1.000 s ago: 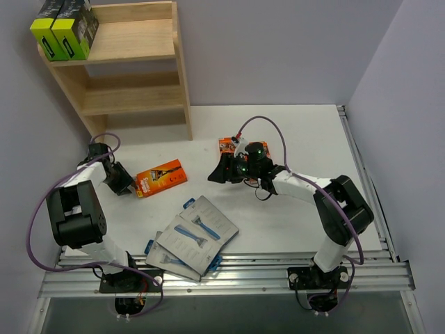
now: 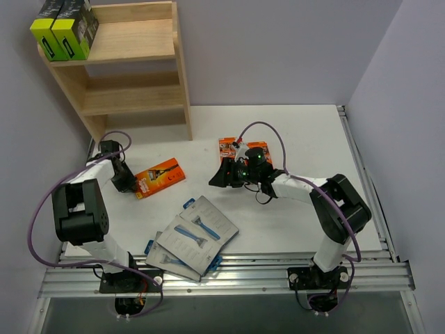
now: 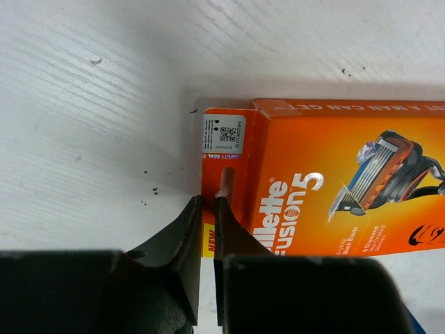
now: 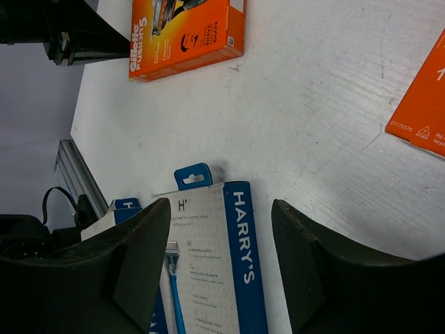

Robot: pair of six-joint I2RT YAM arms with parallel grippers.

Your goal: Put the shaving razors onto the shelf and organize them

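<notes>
An orange Gillette Fusion5 razor box (image 2: pixel 160 178) lies flat on the white table below the shelf (image 2: pixel 132 94). At its left end, my left gripper is down over the thin hanging tab (image 3: pixel 224 149). Only a narrow gap shows between its fingers; whether they pinch the tab is unclear. My right gripper stands open above the table, with nothing between its fingers. Below it in the right wrist view is a Harry's razor pack (image 4: pixel 201 261). More orange boxes (image 2: pixel 227 147) lie partly hidden behind the right arm.
Two black-and-green boxes (image 2: pixel 66 31) stand on the shelf's top board at the left; the visible boards beside and below are bare. Several Harry's packs (image 2: pixel 198 233) overlap near the table's front edge. The table's right side is clear.
My left gripper has shifted slightly right, onto the end of the orange box. The box has moved slightly left and turned a little. The right arm has barely moved.
</notes>
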